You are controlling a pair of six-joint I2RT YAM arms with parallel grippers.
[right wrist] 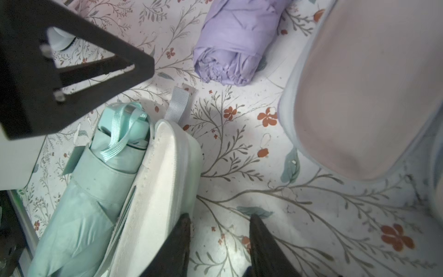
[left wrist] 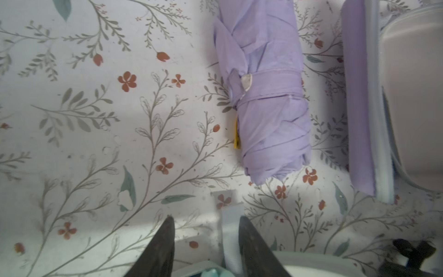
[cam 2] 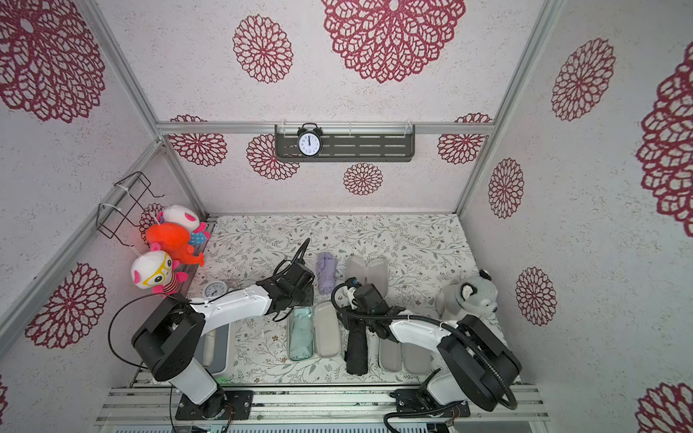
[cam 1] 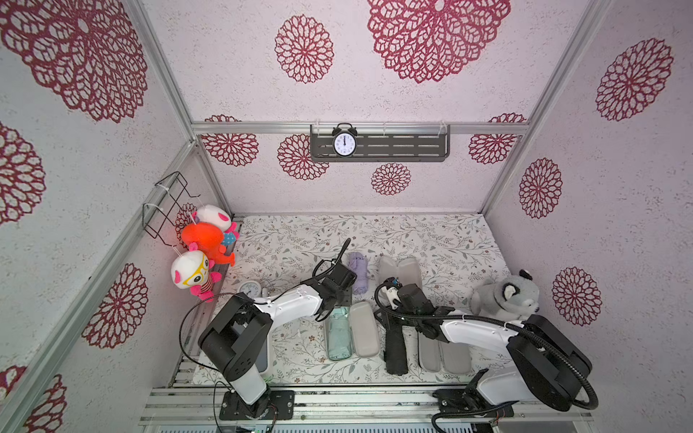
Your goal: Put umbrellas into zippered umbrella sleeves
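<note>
A folded lavender umbrella (left wrist: 265,120) lies at the table's middle, beside an empty open sleeve (right wrist: 350,92). Below it a mint umbrella (right wrist: 83,203) lies in an open grey sleeve (cam 2: 326,328). A black umbrella (cam 1: 395,350) lies to its right. My left gripper hovers just short of the lavender umbrella, over the mint sleeve's top end, open with nothing between its fingers. My right gripper hovers right of the mint sleeve, near the black umbrella's upper end, open, nothing seen between its fingers.
More sleeves (cam 1: 454,361) lie at the front right. A husky toy (cam 1: 505,299) sits at the right, plush toys (cam 1: 205,245) at the left, with a small clock (cam 2: 215,288) near them. The back of the table is clear.
</note>
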